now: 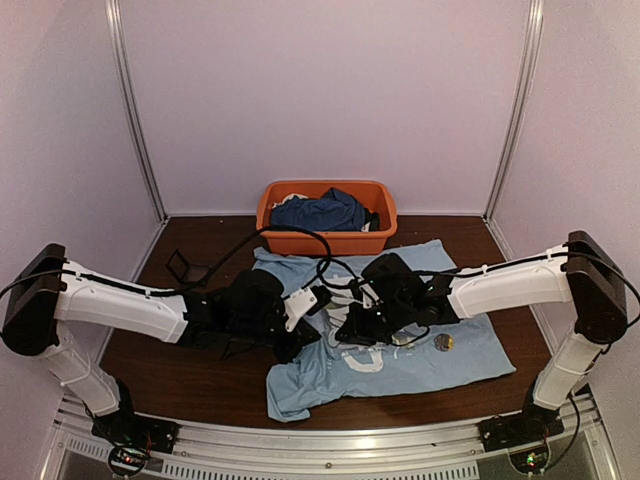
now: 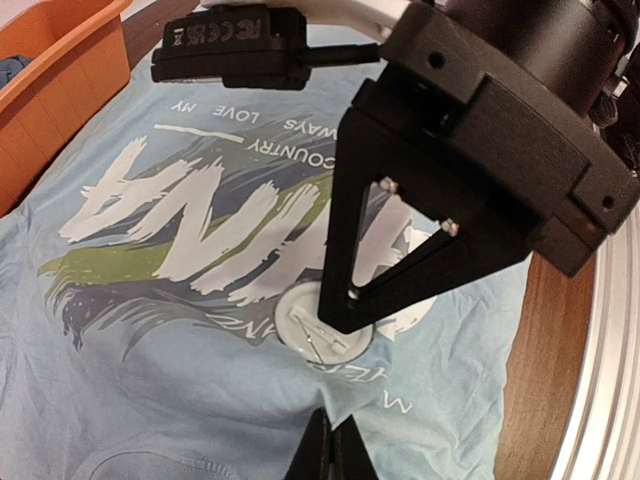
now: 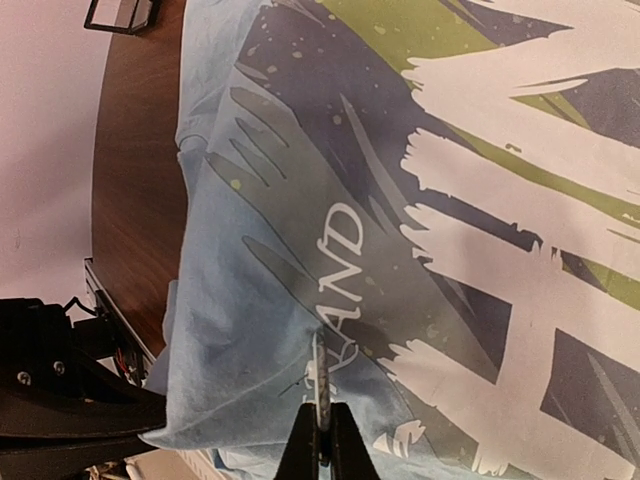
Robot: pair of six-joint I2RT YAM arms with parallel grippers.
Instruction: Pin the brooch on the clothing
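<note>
The light blue printed shirt (image 1: 440, 372) lies spread over the table. In the left wrist view a round, pale brooch (image 2: 297, 328) shows its back and pin upward, gripped at its rim by my right gripper. Seen edge-on in the right wrist view, the brooch (image 3: 322, 375) is a thin strip between the shut fingertips of my right gripper, just over the cloth. My left gripper is shut on a raised fold of the shirt, close beside the brooch. Whether the pin passes through the cloth cannot be made out.
Another small round, golden item (image 1: 443, 342) rests on the shirt's right part. Behind the shirt stands an orange bin (image 1: 350, 243) filled with clothes. A small dark frame (image 1: 183, 268) is on the bare table at the left. Both arms meet closely over the shirt's middle.
</note>
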